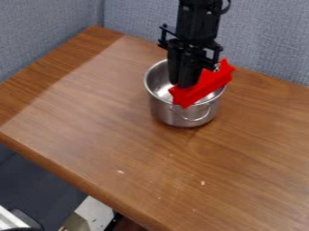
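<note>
A steel pot (171, 113) with a small wire handle stands on the wooden table toward the back centre. The black gripper (191, 68) reaches down over the pot from above, its lower part at the pot's mouth. A red object (208, 86), blocky with uneven edges, lies at the gripper's lower right, over the pot's right rim. The gripper overlaps the red object and part of the pot's inside, so whether its fingers are closed on it cannot be told.
The wooden table (97, 144) is clear to the left, front and right of the pot. Grey padded walls stand behind and at the left. Beyond the table's front-left edge are a dark floor and some white and black equipment.
</note>
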